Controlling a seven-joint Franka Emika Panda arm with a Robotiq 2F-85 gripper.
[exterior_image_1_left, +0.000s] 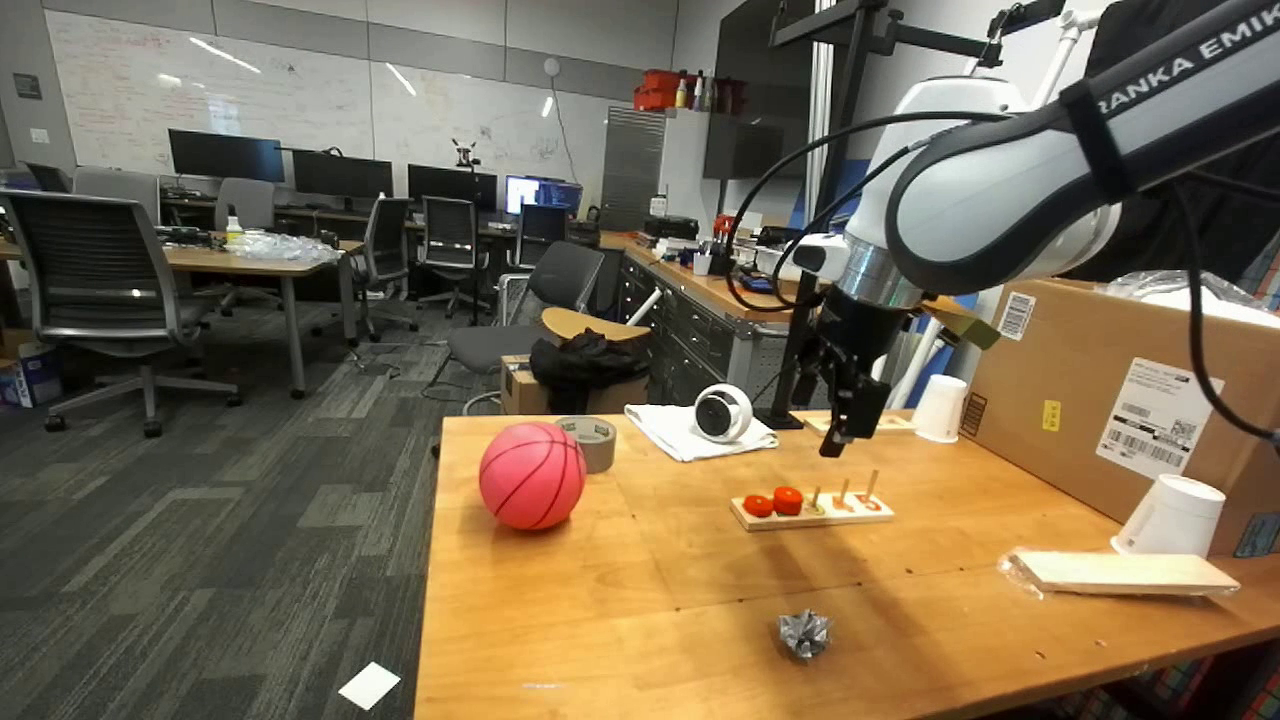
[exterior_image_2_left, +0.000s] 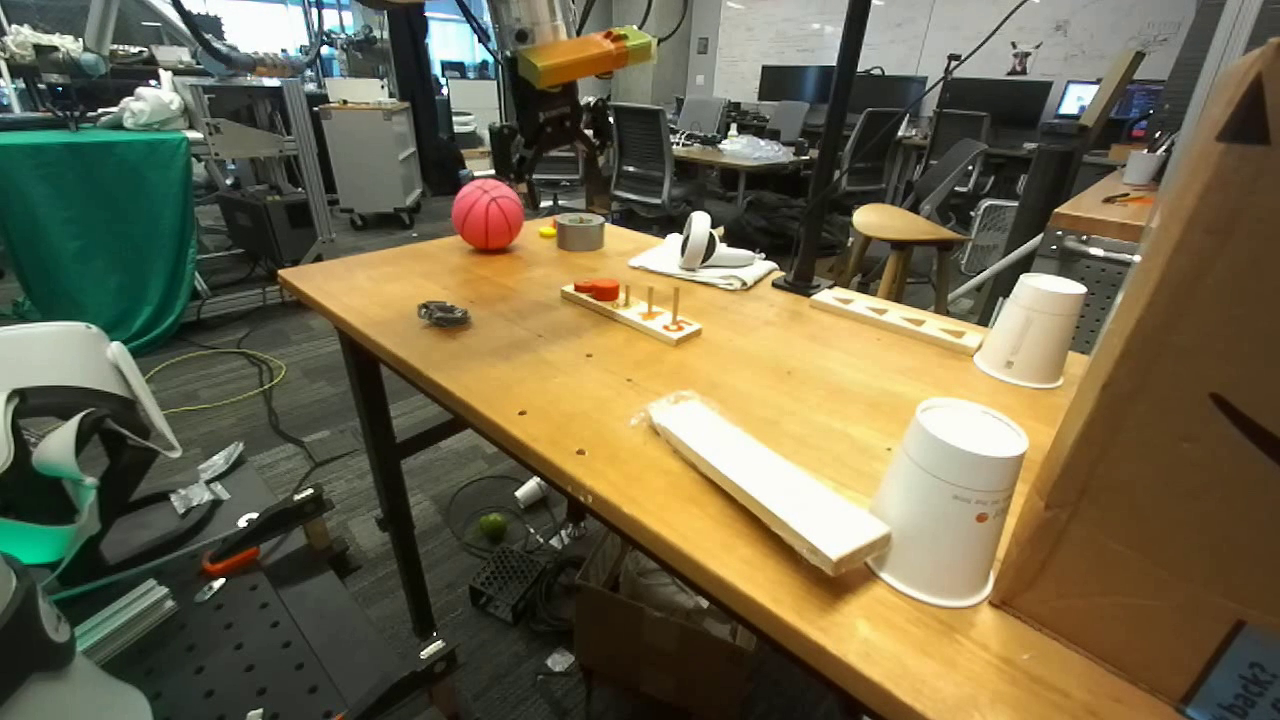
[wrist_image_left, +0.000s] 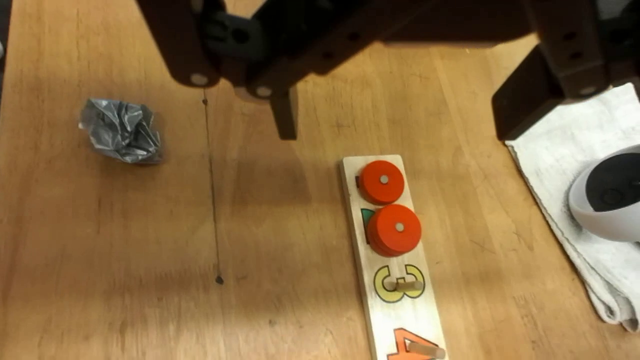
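My gripper is open in the air above the table, its fingers wide apart with nothing between them. Below it lies a wooden peg board (wrist_image_left: 396, 312) with painted numbers. Red discs (wrist_image_left: 394, 230) sit on its first two pegs, while the pegs by the 3 and the 4 are bare. In exterior view 1, the board (exterior_image_1_left: 882, 515) is beneath and just in front of my gripper (exterior_image_1_left: 831, 448). A crumpled silver wad (wrist_image_left: 123, 131) rests on the table, apart from the board. The pink ball (exterior_image_1_left: 531, 475) stands near the table's left edge.
A roll of grey tape (exterior_image_2_left: 581, 233) stands beside the ball. A white round device (exterior_image_1_left: 722, 414) sits on a folded cloth (exterior_image_1_left: 674, 438). Two upturned cups, a wrapped plank (exterior_image_2_left: 758, 478) and a cardboard box (exterior_image_1_left: 1086, 398) occupy the other side. The table's centre is mostly bare.
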